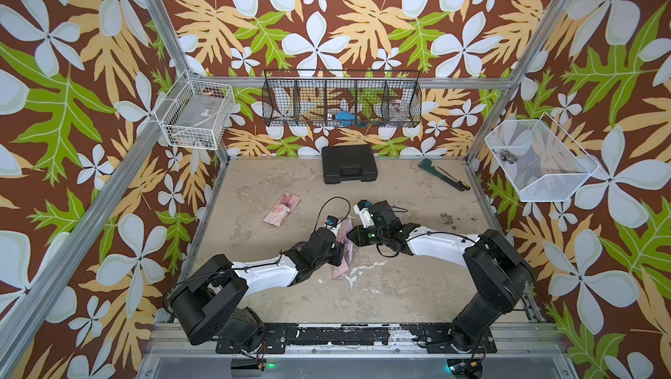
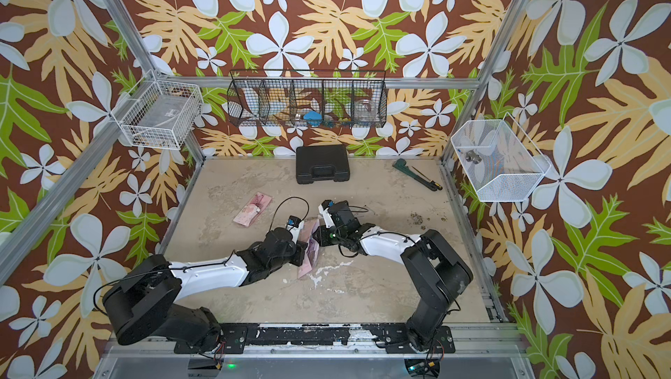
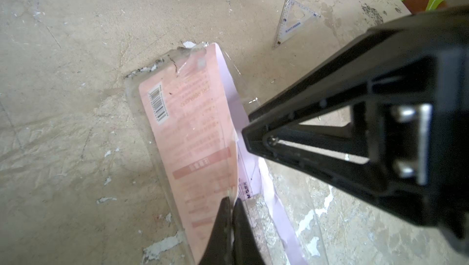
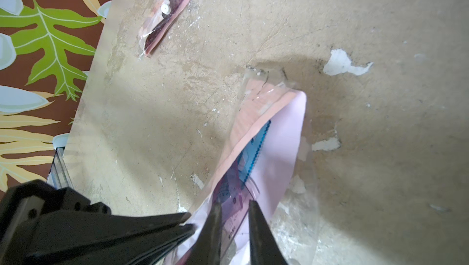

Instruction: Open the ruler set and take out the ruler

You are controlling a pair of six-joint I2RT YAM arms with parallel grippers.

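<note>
A pink ruler set packet (image 3: 190, 152) with clear plastic round it lies on the table, its mouth gaping. My left gripper is shut on the thin edge of the packet's pink card. Inside the mouth show a blue scalloped-edge ruler (image 4: 255, 152) and a clear purple-tinted piece (image 4: 236, 194). My right gripper is part open, its fingertips at the mouth of the packet, with the contents between and below them. Whether they touch a ruler is hard to tell. A clear triangle ruler (image 3: 280, 25) lies loose on the table, apart from the packet.
Another pink packet (image 1: 281, 209) lies back left on the table. At the back stands a black case (image 1: 349, 164), with a green-handled tool (image 1: 444, 173) to its right. Wire baskets hang on the walls. The table's front and right are mostly clear.
</note>
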